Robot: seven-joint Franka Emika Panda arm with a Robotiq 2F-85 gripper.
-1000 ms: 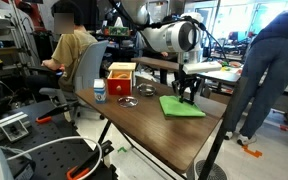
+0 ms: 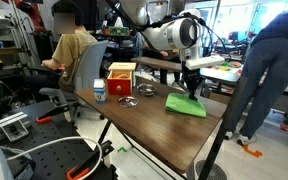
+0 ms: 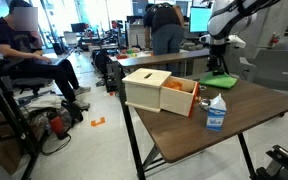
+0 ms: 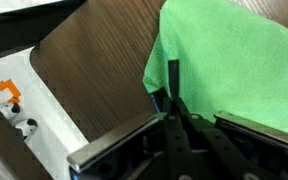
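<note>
A green cloth (image 2: 186,105) lies on the brown table (image 2: 144,125), towards the right end. In the wrist view the cloth (image 4: 229,65) fills the right side, its left edge running close under the fingers. My gripper is shut, its tips down at that edge; whether a bit of cloth is pinched between them does not show clearly. In exterior view 2 the cloth (image 3: 219,80) is partly behind the box, with the gripper (image 3: 217,71) low over it.
A box with a red front (image 2: 121,76), a blue-and-white carton (image 2: 99,91) and small metal dishes (image 2: 127,102) stand at the table's other end. A person (image 2: 261,70) stands close beside the table. Bare tabletop lies between the cloth and the near edge.
My gripper has moved a little to the right over the cloth. The cloth's left edge has shifted right with it, and its outline is less square than before.
</note>
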